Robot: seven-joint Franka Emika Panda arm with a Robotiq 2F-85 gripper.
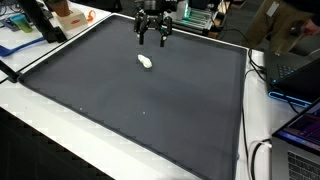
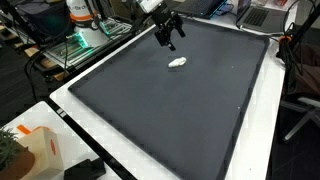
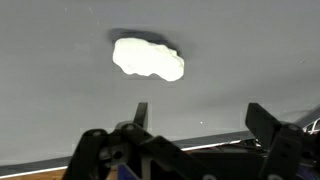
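Observation:
A small, white, lumpy oblong object [image 3: 148,59] lies on the dark grey mat [image 3: 60,110], in the upper middle of the wrist view. In exterior view 1 the white object [image 1: 145,61] is near the mat's far edge; exterior view 2 also has the white object [image 2: 178,62] lying flat. My gripper [image 1: 152,42] is open, its fingers spread wide with nothing between them. It hangs close to the white object, toward the robot's base side, and does not touch it. Both dark fingers [image 3: 140,116] enter the wrist view from below.
Laptops [image 1: 292,160] stand past the mat's right side in exterior view 1, with a black cable beside them. Bottles and small items crowd the far left corner. Apart from the white object, the mat [image 2: 150,110] is bare.

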